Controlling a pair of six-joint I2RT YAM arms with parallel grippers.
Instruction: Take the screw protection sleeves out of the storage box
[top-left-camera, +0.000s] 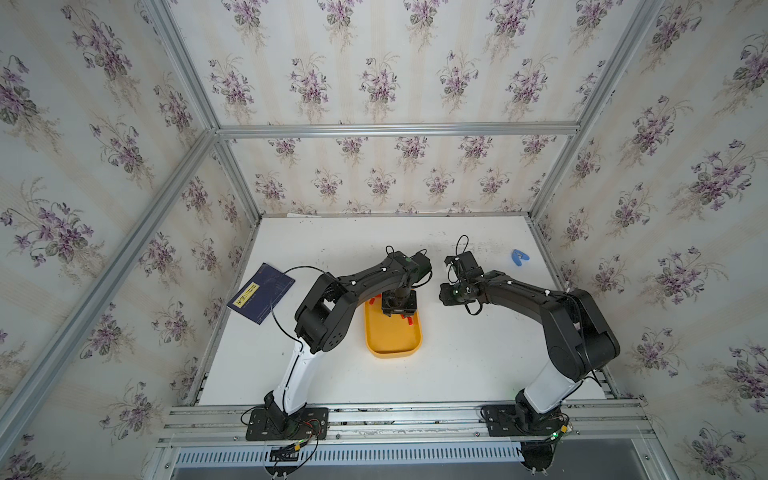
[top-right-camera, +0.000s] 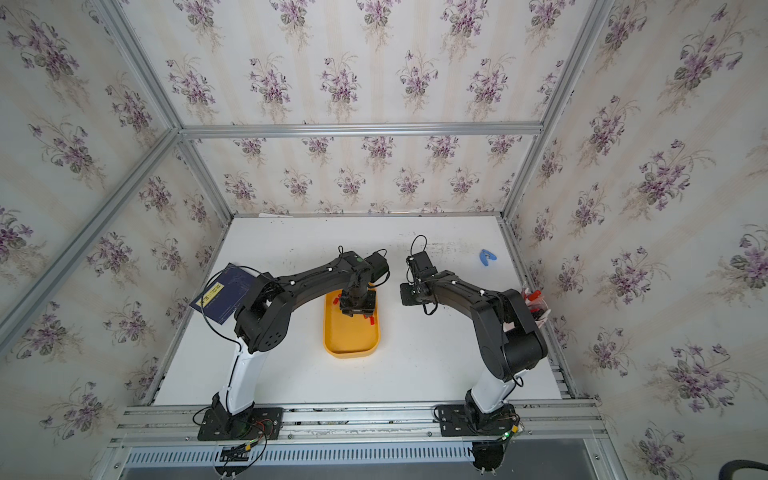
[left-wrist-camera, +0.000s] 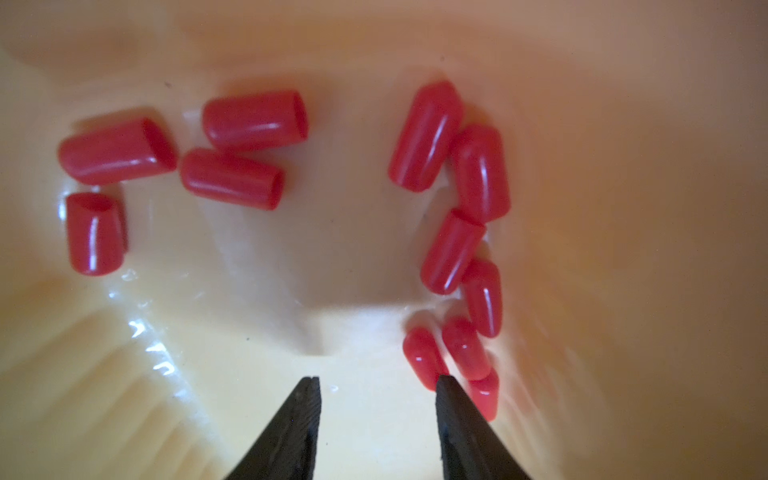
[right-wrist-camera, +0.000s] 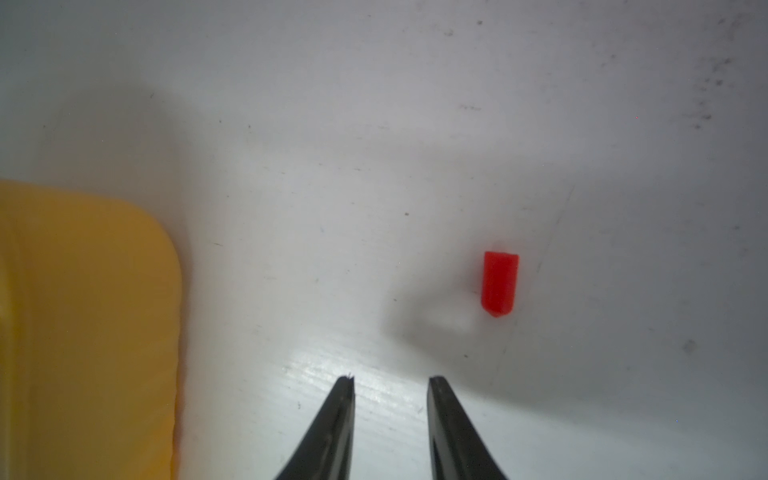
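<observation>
Several red sleeves (left-wrist-camera: 229, 177) lie on the floor of the yellow storage box (top-left-camera: 393, 352), in two groups by its walls as the left wrist view shows. My left gripper is over the box, its fingers parted and nothing between them. Its right fingertip overlaps the lower sleeves of the right-hand group (left-wrist-camera: 424, 357) in that view; whether they touch cannot be told. One red sleeve (right-wrist-camera: 499, 284) lies on the white table to the right of the box. My right gripper is open above the table near that sleeve, with nothing between its fingers.
A dark blue board with a yellow label (top-left-camera: 261, 293) lies at the far left. A small blue V-shaped item lies at the back right. A container with red items (top-right-camera: 537, 307) stands by the right edge. The front right of the table is clear.
</observation>
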